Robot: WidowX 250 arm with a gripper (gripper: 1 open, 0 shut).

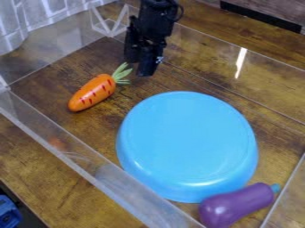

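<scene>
A toy carrot (93, 92) with green leaves lies on the wooden floor of a clear-walled enclosure, at the left. A large light-blue round object (187, 143) fills the middle right. A purple toy eggplant (236, 205) lies at the lower right. The black gripper (143, 64) hangs at the top middle, above and behind the carrot's leaves; whether its fingers are open or shut is too dark to tell.
Clear walls run along the left, front and right of the wooden floor (238, 71). The back right of the floor is free. A blue object (6, 212) sits outside the wall at the lower left.
</scene>
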